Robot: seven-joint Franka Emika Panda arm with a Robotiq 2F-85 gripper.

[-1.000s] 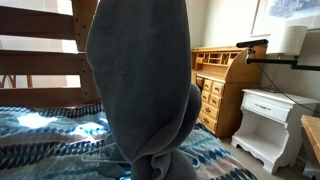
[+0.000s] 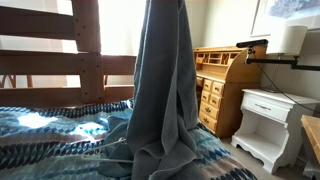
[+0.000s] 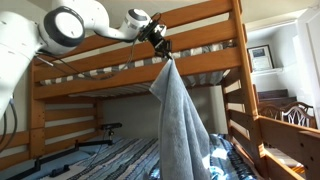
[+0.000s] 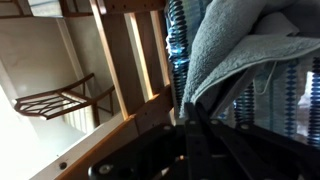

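A blue-grey cloth (image 3: 182, 115), looking like a towel or blanket, hangs in a long fold from my gripper (image 3: 164, 52). The fingers are shut with a top corner of it pinched between them. In the wrist view, the cloth (image 4: 235, 65) runs away from my gripper, and the dark fingers cover the pinched part. Exterior view 1 has the cloth (image 2: 160, 85) hanging in front of the camera, its lower end bunched on or just above the patterned bed cover (image 2: 50, 140); contact is hard to tell. The gripper is out of that view.
A wooden bunk bed surrounds the space, with its upper rail (image 3: 120, 82) close to my gripper and a ladder (image 3: 240, 110) on the right. A wooden desk (image 2: 222, 75) and a white nightstand (image 2: 268, 125) stand beyond the bed. Bed cover lies open at the left.
The hanging cloth has become narrower in exterior view 1 and shifted slightly right at its top. More of the bed and a bunched lower part now show.
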